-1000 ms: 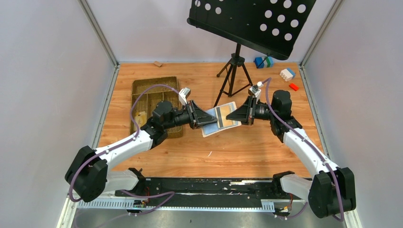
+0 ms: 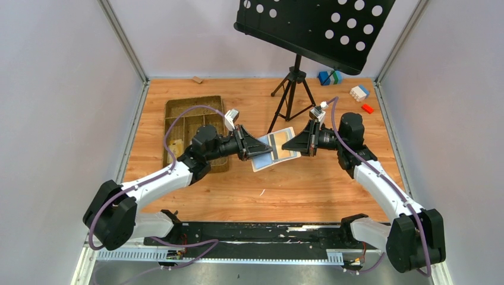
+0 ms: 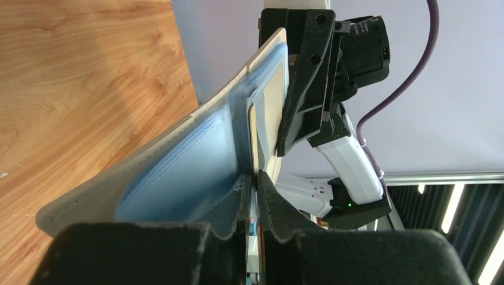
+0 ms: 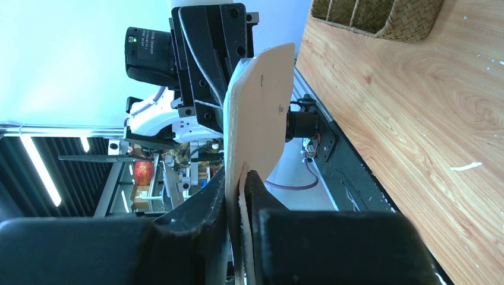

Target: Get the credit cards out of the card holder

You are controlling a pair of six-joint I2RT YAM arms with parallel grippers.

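The card holder [image 2: 262, 161] is spread open above the table between both arms, with blue pocket sheets and a tan card [image 2: 280, 140] on its face. In the right wrist view, my right gripper has its fingers pressed on both sides of the holder's pale back [image 4: 261, 107] and the layers at its edge. My left gripper is at the holder's middle, its tips nearly together around the thin yellow edge of a card [image 3: 254, 139]. Whether that edge is firmly pinched cannot be told. The card still lies against the blue sheet [image 3: 190, 160].
A woven divided basket [image 2: 193, 101] stands on the left, partly under the left arm. A black music stand [image 2: 291, 86] rises behind the holder. Toy blocks [image 2: 359, 93] and a red piece [image 2: 367, 108] lie at the back right. The front of the wooden table [image 2: 285, 196] is clear.
The left gripper's tips have shifted very slightly right over the holder, and the right gripper slightly left. The holder has stayed almost in place, with no card visibly moved out.
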